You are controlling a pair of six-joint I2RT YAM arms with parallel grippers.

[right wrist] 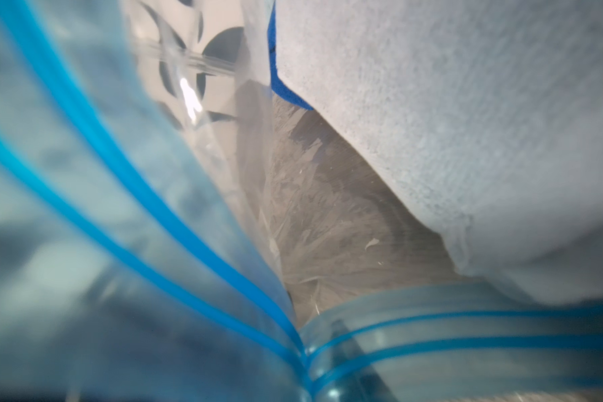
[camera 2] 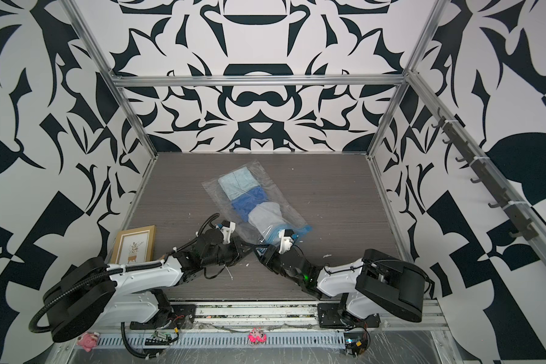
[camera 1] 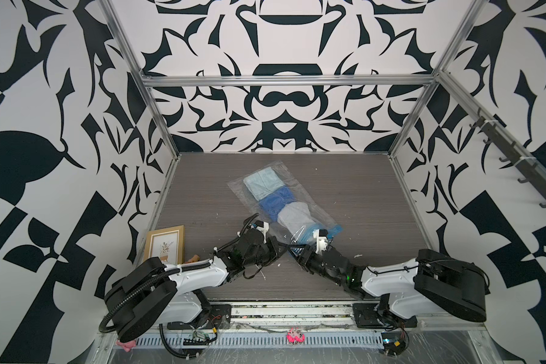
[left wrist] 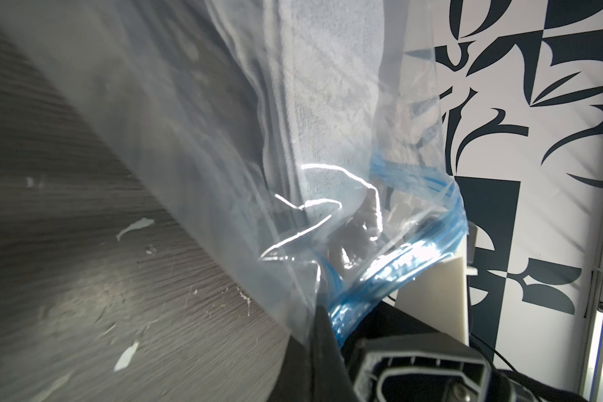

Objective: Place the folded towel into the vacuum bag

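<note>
A clear vacuum bag (camera 1: 318, 212) with blue zip strips lies diagonally on the table. Inside it, in a row, are a light blue towel (camera 1: 263, 182), a blue towel (camera 1: 277, 202) and a whitish folded towel (camera 1: 297, 218) closest to the mouth. My left gripper is shut on the film edge at the bag's mouth. At the mouth's blue strips is my right gripper (camera 1: 293, 247), close to the left one; in the right wrist view film covers a dark finger (right wrist: 358, 365), and how far the fingers stand apart does not show clearly. The whitish towel sits just inside the mouth.
A framed picture (camera 1: 164, 244) stands at the table's left edge, with a small brown object beside it. Little white scraps are scattered on the table. Free room lies right of the bag and at the back.
</note>
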